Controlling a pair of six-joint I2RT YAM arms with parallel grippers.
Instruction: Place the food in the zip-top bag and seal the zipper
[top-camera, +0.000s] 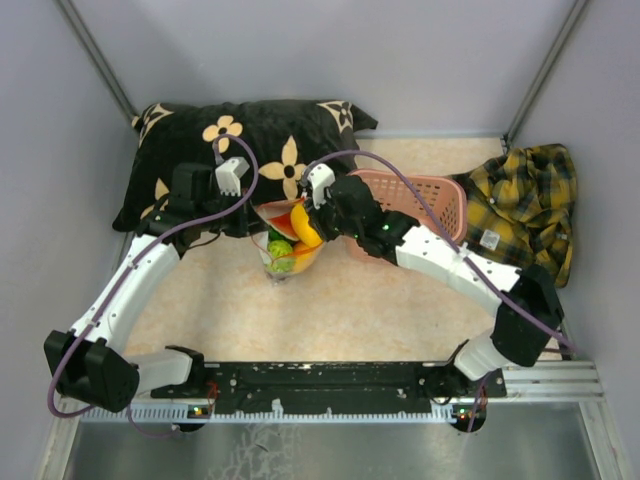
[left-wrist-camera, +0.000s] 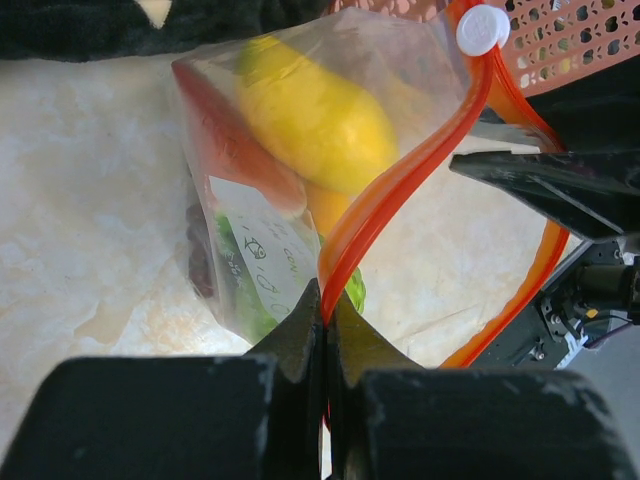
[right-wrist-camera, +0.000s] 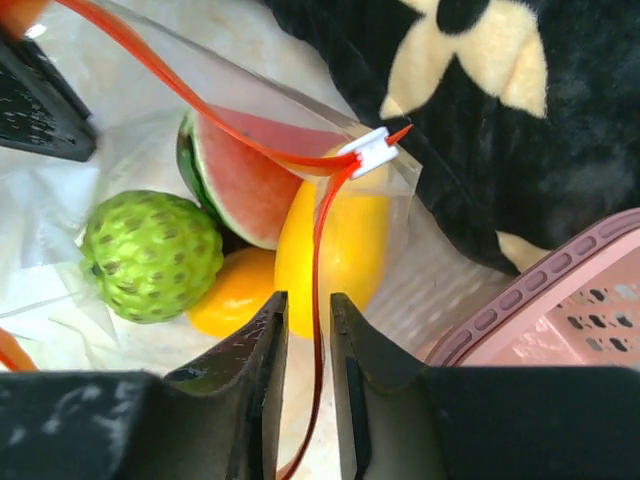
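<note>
The clear zip bag (top-camera: 280, 262) stands with its mouth spread, its orange zipper strip (left-wrist-camera: 400, 185) looping round. Inside lie a yellow mango (right-wrist-camera: 345, 240), a watermelon wedge (right-wrist-camera: 240, 178), a green bumpy fruit (right-wrist-camera: 152, 255) and an orange fruit (right-wrist-camera: 238, 290). My left gripper is shut on the near part of the zipper strip. A white slider (right-wrist-camera: 370, 152) sits at the strip's far corner. My right gripper is partly open above the mango, with one edge of the strip running between its fingers; in the top view the right gripper (top-camera: 318, 228) hovers at the bag's right side.
A pink basket (top-camera: 425, 195) stands just right of the bag, partly under my right arm. Behind lies a dark flowered cushion (top-camera: 250, 150), and a plaid cloth (top-camera: 520, 210) is at far right. Table in front of the bag is clear.
</note>
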